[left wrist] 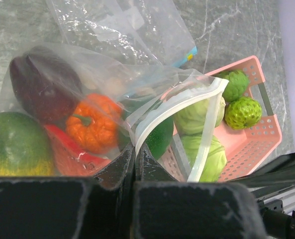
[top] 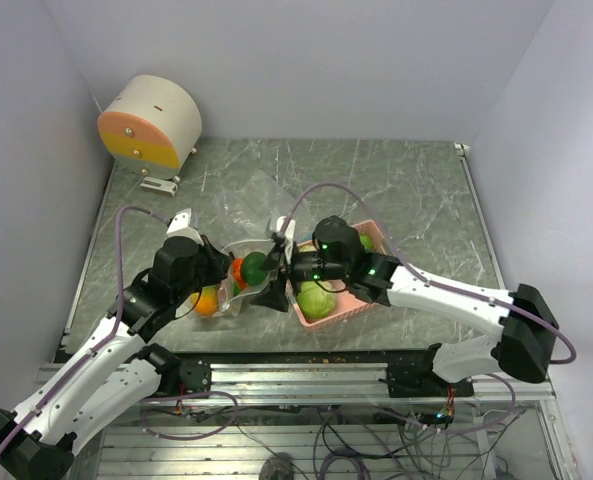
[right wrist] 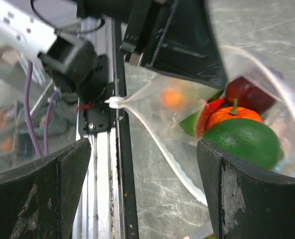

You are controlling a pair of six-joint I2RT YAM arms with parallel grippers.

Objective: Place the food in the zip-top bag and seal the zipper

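The clear zip top bag (left wrist: pixel 25 55) lies with its white-edged mouth facing right. Inside it are a dark purple eggplant (left wrist: pixel 43 82), an orange pumpkin (left wrist: pixel 93 123), a red pepper (left wrist: pixel 70 147), a green-yellow fruit (left wrist: pixel 18 144) and a dark green fruit (right wrist: pixel 244 142) close to the opening. My left gripper is shut on the bag's rim, lifting the mouth open. Facing that mouth, my right gripper (top: pixel 273 268) stands with its fingers apart; in the right wrist view the bag's edge crosses behind the gap.
A pink basket (left wrist: pixel 259 149) right of the bag holds light green cabbages (left wrist: pixel 207 157) and smaller green produce (left wrist: pixel 243 112). More flat clear plastic (left wrist: pixel 122 25) lies behind the bag. A round-topped cream box (top: pixel 154 115) stands at the back left. Counter space at the back right is free.
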